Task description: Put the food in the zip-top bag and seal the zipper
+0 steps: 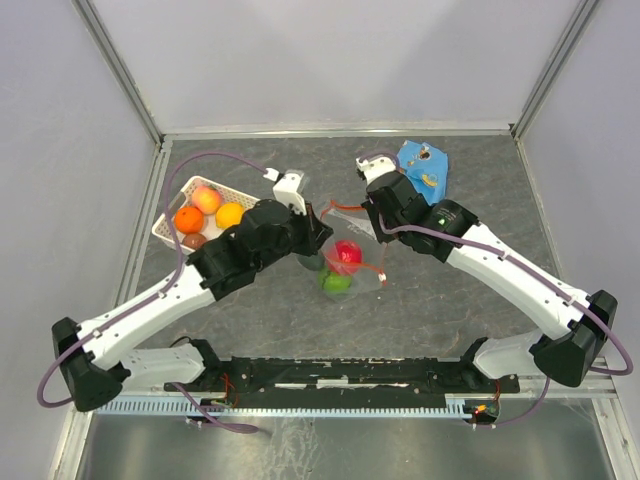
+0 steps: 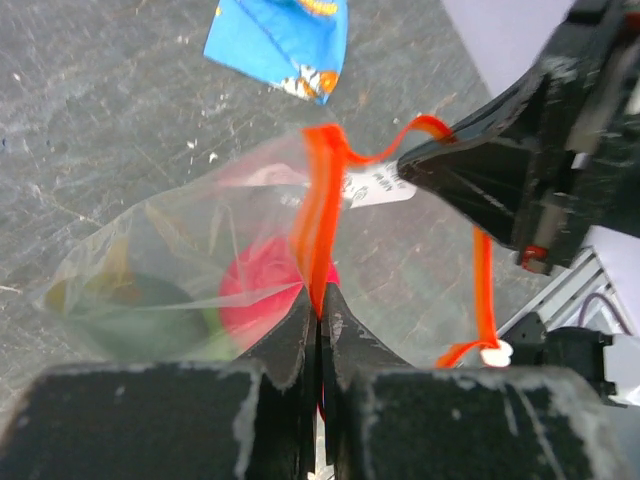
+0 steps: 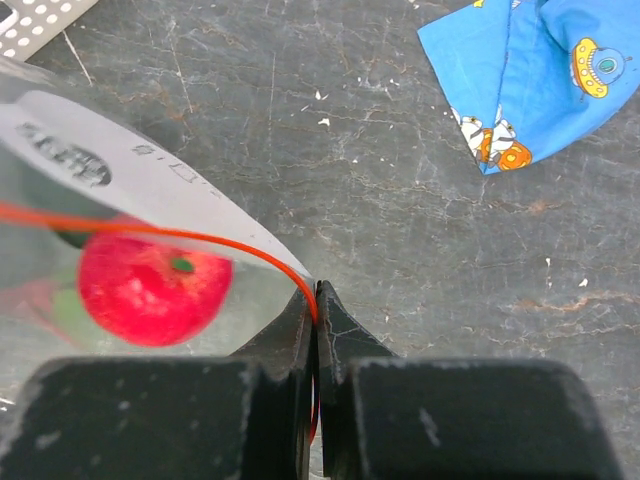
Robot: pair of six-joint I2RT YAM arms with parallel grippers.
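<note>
The clear zip top bag [image 2: 235,190] has an orange zipper edge [image 1: 345,207] and hangs between my two grippers with its mouth parted. My left gripper is shut on one side of that edge. On the opposite side, my right gripper is shut on the edge too, the orange strip running down between its fingers. Inside the bag lie a red round item [image 3: 155,282], a bright green item [image 1: 336,281] and a dark green one [image 2: 135,320], blurred through the plastic. A loose end of the orange zipper [image 2: 484,300] dangles below the right gripper.
At the left stands a white perforated basket [image 1: 233,188] with an orange [image 1: 188,220], a yellow-orange fruit [image 1: 229,215], a peach-coloured fruit [image 1: 207,199] and a brown item [image 1: 194,241]. A blue patterned cloth [image 1: 424,168] lies behind the right arm. The grey table in front is clear.
</note>
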